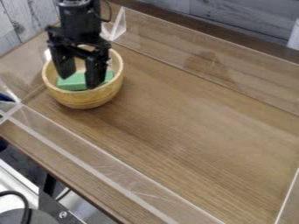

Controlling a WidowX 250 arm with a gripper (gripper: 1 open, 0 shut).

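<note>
My black gripper (79, 61) hangs over a round yellow wooden bowl (84, 100) at the upper left, its two prongs reaching down inside the rim. It is open. A green block (73, 80) lies in the bowl, partly hidden behind the prongs, which stand at or around it; contact is unclear.
The wooden table (193, 140) is bare to the right and in front. A small clear or white object stands behind the gripper near the top. Black cables lie at the lower left edge.
</note>
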